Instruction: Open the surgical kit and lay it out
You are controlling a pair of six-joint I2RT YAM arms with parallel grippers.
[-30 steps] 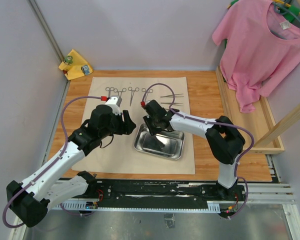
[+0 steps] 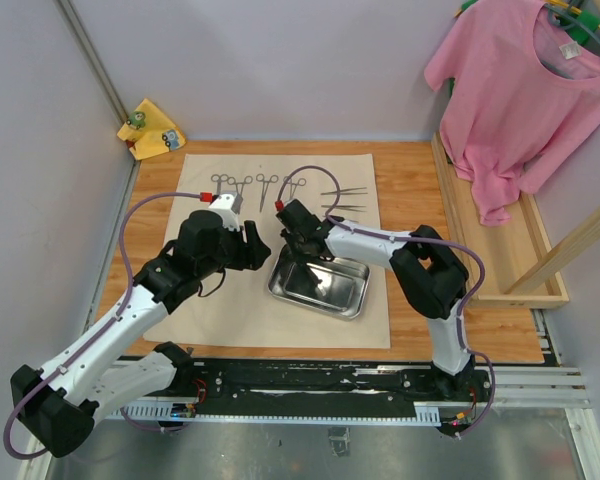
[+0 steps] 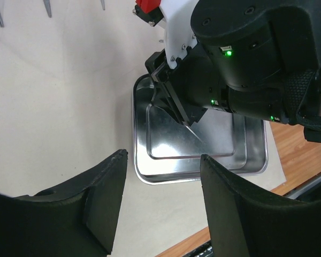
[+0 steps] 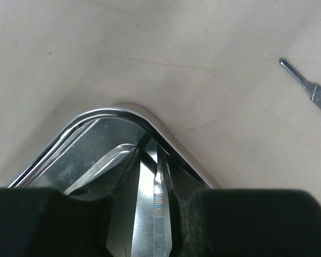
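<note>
The steel tray lies on the beige sheet. My right gripper is down inside the tray at a corner, part open, its fingers either side of a slim metal instrument with a ridged handle; whether they touch it I cannot tell. My left gripper stands open left of the tray, above the sheet, with nothing between its fingers. Scissor-like instruments lie in a row along the back of the sheet, with slim tools at their right. Another handle lies outside the tray.
A pink shirt hangs at the back right above a wooden frame. A yellow cloth is at the back left. The sheet's left front part is clear.
My right arm has shifted slightly left and its gripper sits a little differently over the tray's back left part. The left arm has not moved.
</note>
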